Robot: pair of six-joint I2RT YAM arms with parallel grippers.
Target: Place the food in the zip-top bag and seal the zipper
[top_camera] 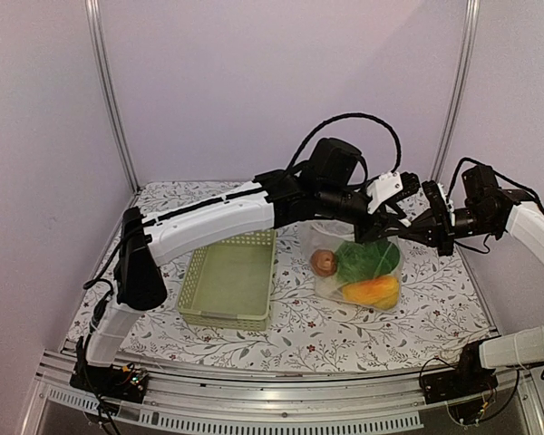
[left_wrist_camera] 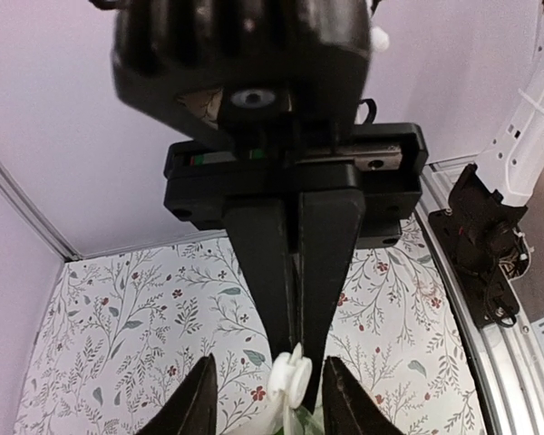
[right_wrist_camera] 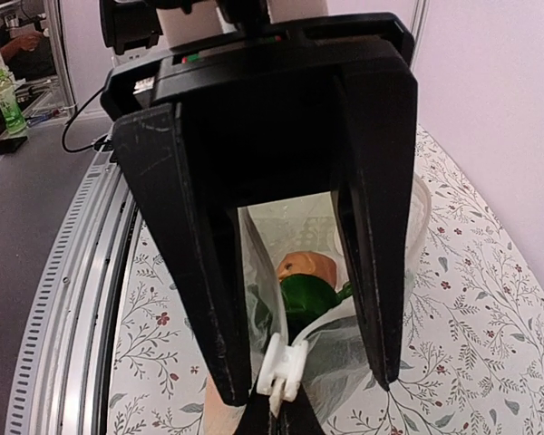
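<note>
The clear zip top bag [top_camera: 354, 290] stands upright, holding a brown round item [top_camera: 323, 263], green leaves [top_camera: 363, 259] and an orange-yellow item [top_camera: 370, 292]. Its white zipper slider [left_wrist_camera: 290, 376] is at the bag's top right. My right gripper [top_camera: 408, 227] is shut at that end of the zipper beside the slider, as the left wrist view shows. My left gripper [top_camera: 383, 223] is part open, its two fingers either side of the slider, facing my right gripper. The bag's mouth is parted behind the slider in the right wrist view.
An empty green plastic basket [top_camera: 227, 281] stands left of the bag. The patterned table [top_camera: 444, 317] is clear at the front and right. Walls enclose the back and sides.
</note>
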